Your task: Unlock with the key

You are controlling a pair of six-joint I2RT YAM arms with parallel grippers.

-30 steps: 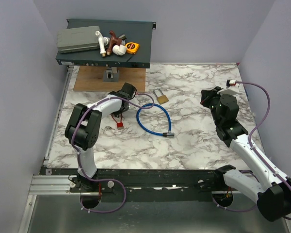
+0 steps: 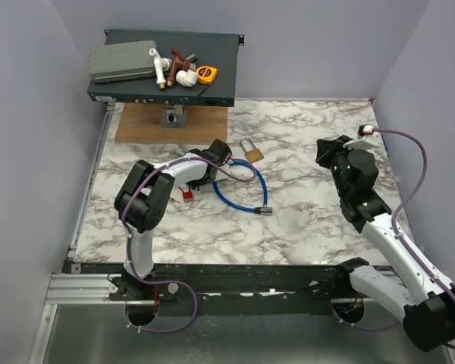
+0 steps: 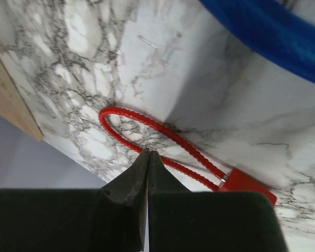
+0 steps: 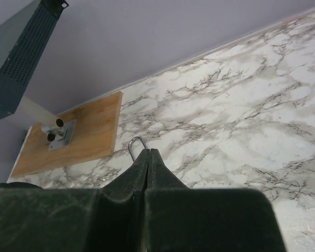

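Note:
My left gripper is shut, nothing visible between its fingers, low over a red padlock with a long red shackle, beside a blue cable lock. In the top view the red padlock is partly covered by the left arm; a brass padlock lies beyond the blue cable lock. My right gripper is shut and raised at the right side, with nothing visible in it. I cannot make out a key.
A raised dark shelf with a case and several fittings stands at the back left over a wooden board. The right half of the marble table is clear.
My left gripper has moved right, toward the blue cable lock, over the red padlock. The right arm has shifted very slightly.

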